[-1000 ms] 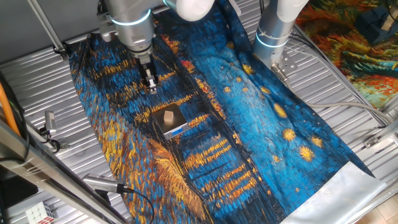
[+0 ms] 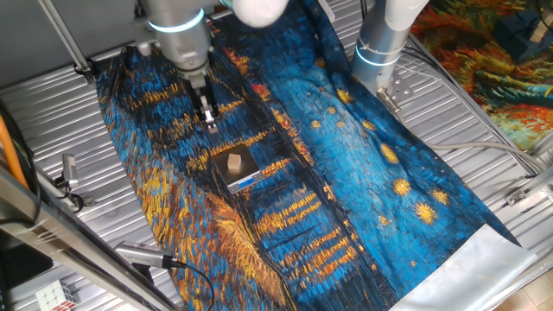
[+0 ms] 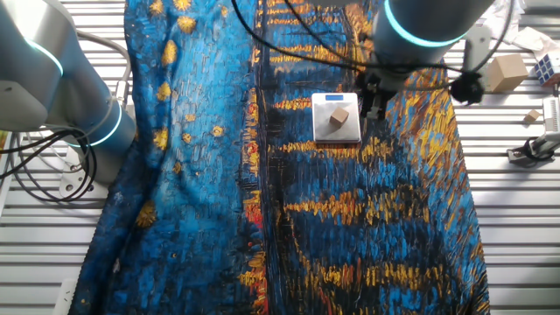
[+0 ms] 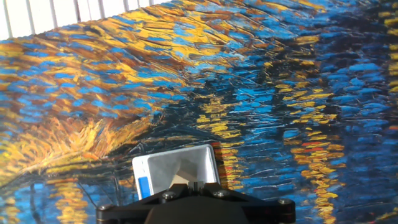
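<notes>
A small tan wooden block (image 2: pixel 234 161) rests on a flat silver scale (image 2: pixel 246 180) lying on the painted cloth. Exterior view 2 also shows the block (image 3: pixel 339 115) on the scale (image 3: pixel 324 133), with the scale's blue display at one edge. My black gripper (image 2: pixel 211 126) hangs beside the scale, apart from the block, pointing down. From the wrist, the fingers of the gripper look drawn together, with nothing visible between them. They cover part of the block (image 4: pixel 184 170) and the near part of the scale (image 4: pixel 142 169).
The dark blue and yellow cloth (image 3: pixel 192 245) covers most of the slatted table and is wrinkled in places. A larger wooden cube (image 3: pixel 506 73), a small block (image 3: pixel 532 115) and a puzzle cube (image 3: pixel 549 68) stand off the cloth. The base of my arm (image 2: pixel 380 56) stands at the back.
The arm and gripper have shifted slightly above the cloth, still beside the scale. The block and scale have stayed where they were.
</notes>
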